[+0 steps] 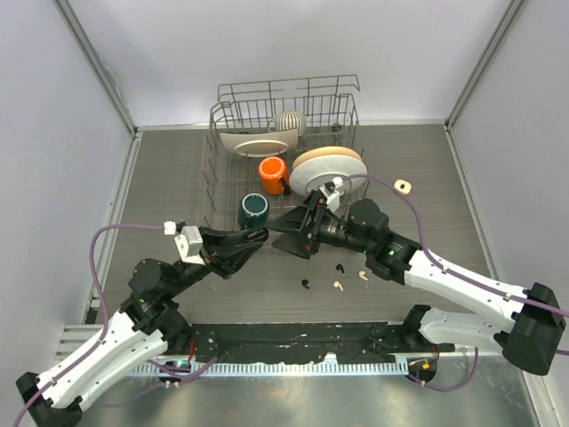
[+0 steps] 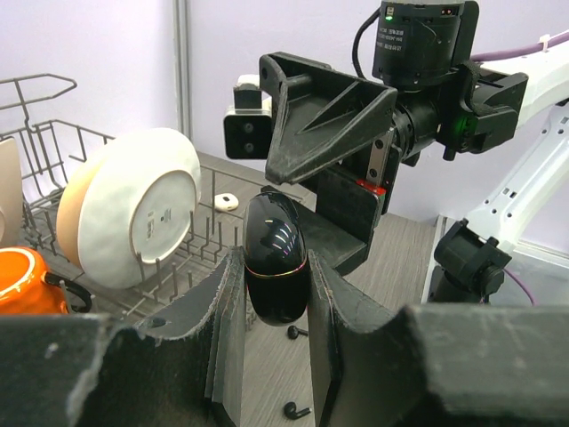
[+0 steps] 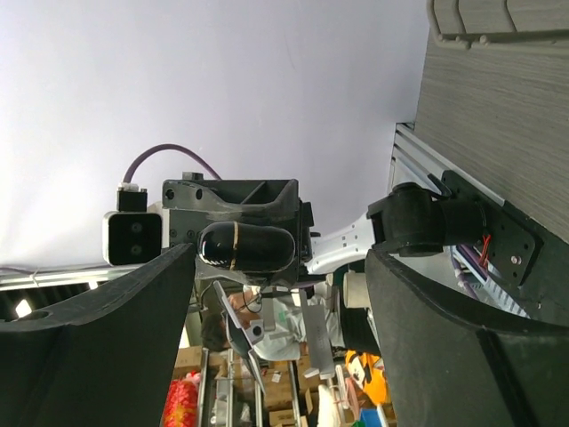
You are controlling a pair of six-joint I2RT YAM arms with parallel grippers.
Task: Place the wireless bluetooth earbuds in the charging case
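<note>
My left gripper is shut on a glossy black charging case (image 2: 276, 249) with a thin gold seam, held upright at its fingertips above the table. My right gripper is part open around the case's far side, its fingers framing the case (image 3: 245, 246) in the right wrist view; I cannot tell that they touch it. Small black earbuds (image 1: 305, 285) and white earbuds (image 1: 338, 286) lie loose on the table below. A white case (image 1: 402, 186) lies at the back right.
A wire dish rack (image 1: 213, 160) with plates, an orange mug (image 1: 272, 172) and a teal mug (image 1: 253, 207) stands behind the grippers. Bare table (image 1: 160, 169) shows at the left and right.
</note>
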